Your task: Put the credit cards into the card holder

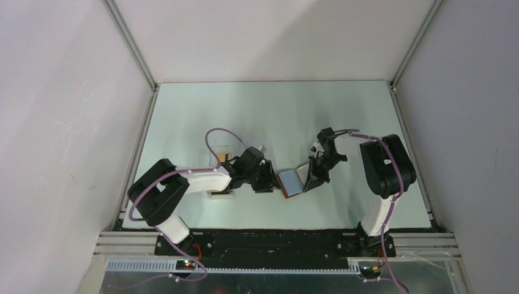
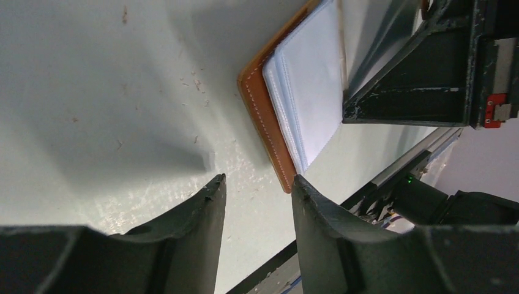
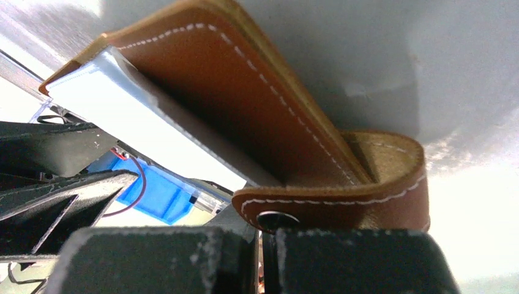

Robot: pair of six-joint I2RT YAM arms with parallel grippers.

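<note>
The brown leather card holder (image 1: 292,183) lies opened on the table between the two arms. Its pale inner sleeves (image 2: 312,79) show in the left wrist view. My left gripper is open and empty, just off the holder's corner. My right gripper is shut at the holder's strap and metal snap (image 3: 278,220); nothing clear shows between its fingers. Gold cards (image 1: 222,157) sit in a clear tray, partly hidden beneath the left arm.
The clear tray (image 1: 227,149) stands on the left side of the white table (image 1: 275,104). Broad areas of the table behind and in front of the holder are bare. Both grippers sit close together, one on each side of it.
</note>
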